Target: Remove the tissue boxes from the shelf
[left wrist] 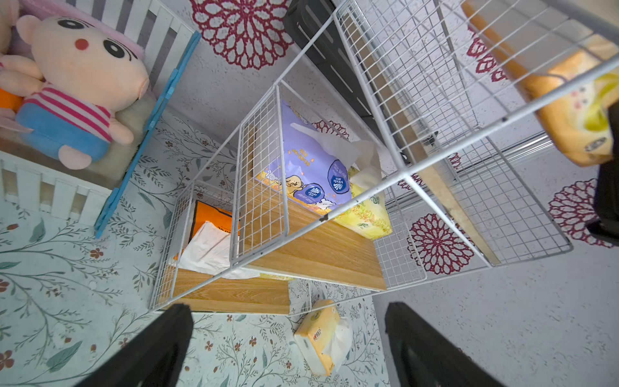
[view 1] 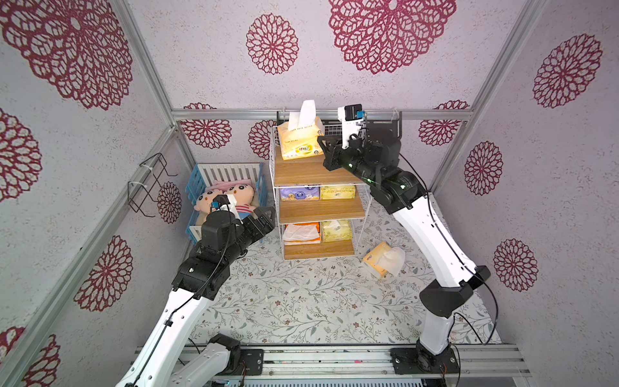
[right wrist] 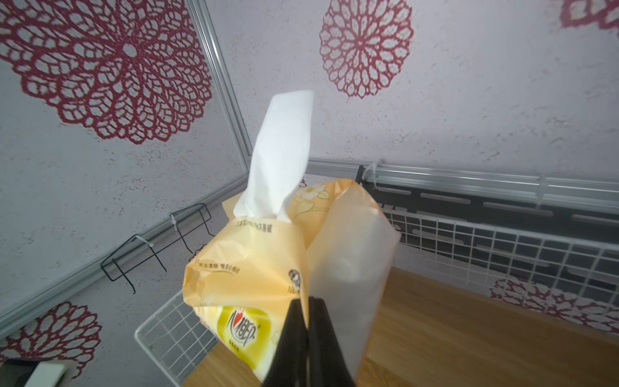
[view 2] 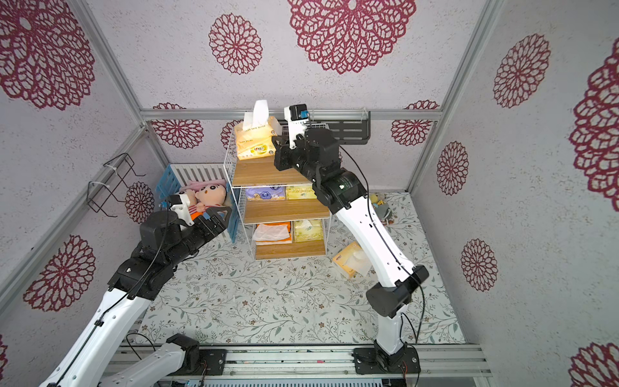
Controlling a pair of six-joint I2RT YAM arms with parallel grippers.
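Note:
A yellow tissue pack [right wrist: 251, 277] with a white tissue standing up from it hangs above the top shelf board [view 1: 303, 173], its near edge pinched in my right gripper. On the middle shelf sit a purple tissue pack [left wrist: 319, 169] and a yellow-green one [left wrist: 367, 216]. The lower shelf holds an orange-and-white pack [view 1: 301, 233] and a pale yellow pack [view 1: 336, 230]. Another yellow pack [view 1: 385, 259] lies on the floor right of the shelf. My left gripper stands open and empty, left of the shelf.
A blue-and-white crate [view 1: 225, 173] with plush dolls stands left of the shelf. White wire sides [left wrist: 261, 187] enclose the shelf ends. Patterned floor [view 1: 303, 303] in front is clear. A wire rack [view 1: 145, 183] hangs on the left wall.

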